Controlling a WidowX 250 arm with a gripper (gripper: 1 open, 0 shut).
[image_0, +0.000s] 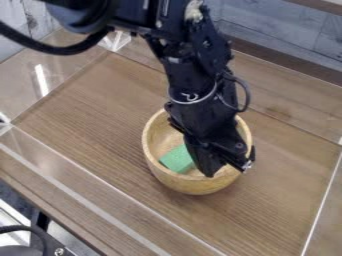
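Observation:
A round wooden bowl (159, 138) sits on the wooden table, with a green block (178, 157) lying inside on its left side. My black gripper (217, 160) reaches down from the top of the view over the right part of the bowl, its fingertips low at the bowl. The gripper is shut; I see nothing held between its fingers, though its body hides much of the bowl's interior.
The bare table (94, 135) is clear to the left and at the right front. A pale blue plank wall (281, 40) stands at the back. Black cables lie at the lower left edge.

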